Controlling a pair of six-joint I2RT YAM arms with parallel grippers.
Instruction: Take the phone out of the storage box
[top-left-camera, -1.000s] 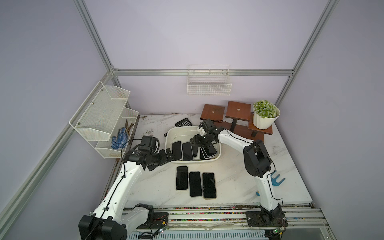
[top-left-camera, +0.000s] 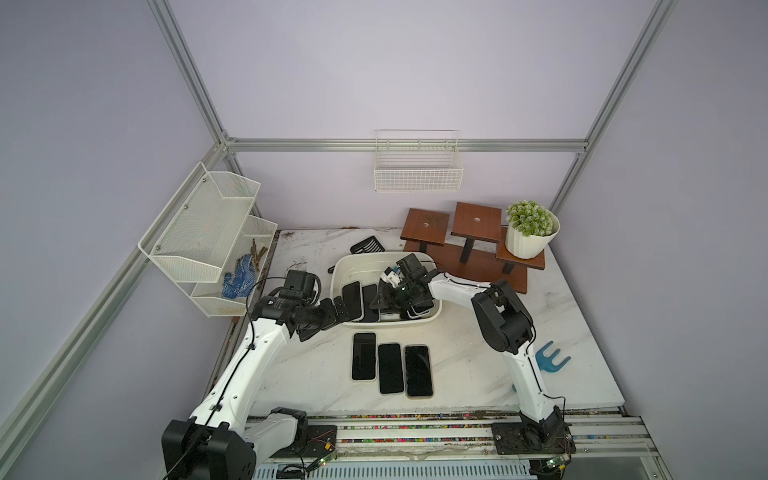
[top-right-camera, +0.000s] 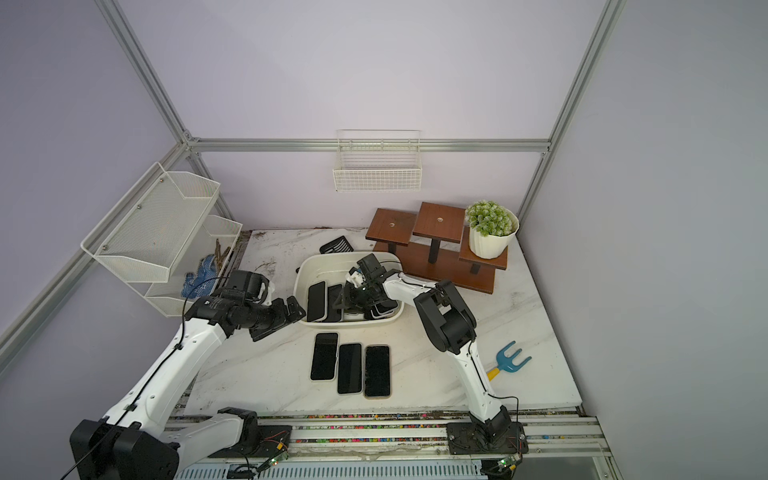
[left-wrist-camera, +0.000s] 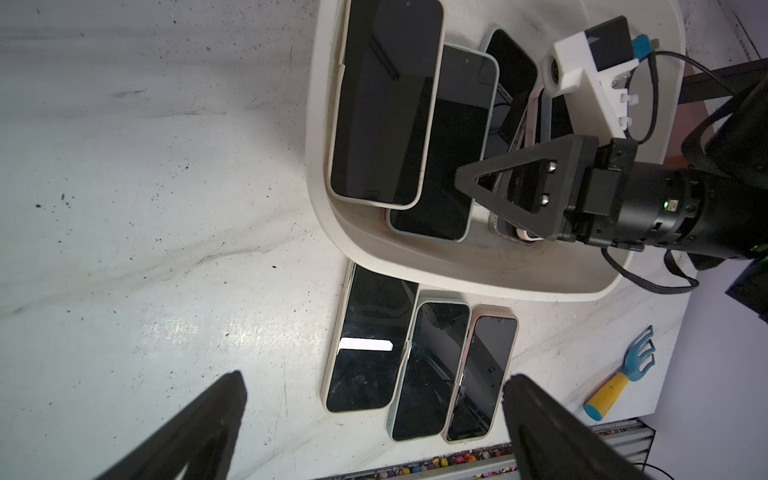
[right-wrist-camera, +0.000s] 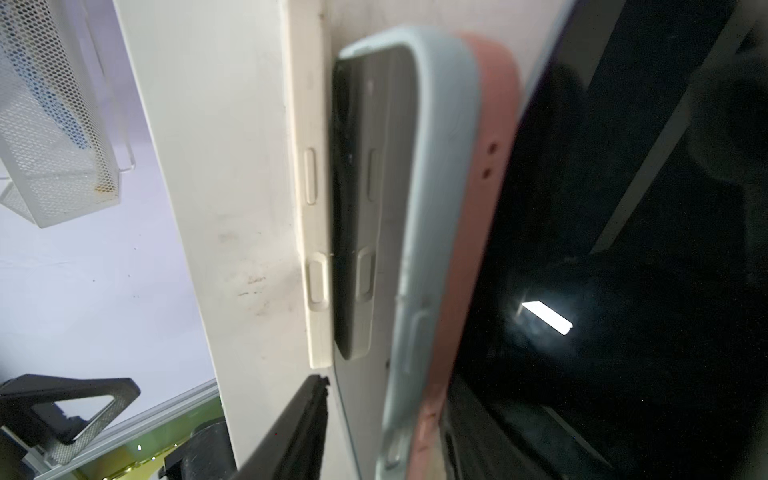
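In the top left view, the white storage box (top-left-camera: 333, 281) holds several dark-screened phones. In the left wrist view, a cream-edged phone (left-wrist-camera: 388, 104) overlaps a blue-edged phone (left-wrist-camera: 442, 144). My right gripper reaches into the box, fingers apart, straddling the edges of a light-blue-cased phone (right-wrist-camera: 440, 160) and a pink-cased one (right-wrist-camera: 486, 160). A gap shows between its left finger and the blue case; whether the right finger touches the pink-edged phone is hard to tell. My left gripper is open and empty, by the box's left end.
On the marble table in front of the box lie three phones: left (top-left-camera: 364, 356), middle (top-left-camera: 390, 368) and right (top-left-camera: 417, 371). Brown stands (top-left-camera: 476, 221) with a potted plant (top-left-camera: 529, 228) occupy the back right. A blue fork (top-right-camera: 510, 358) lies right. The front left table is clear.
My right gripper has moved left and down among the phones in the box, covering more of them. The left arm has shifted only slightly. The three table phones stay put.
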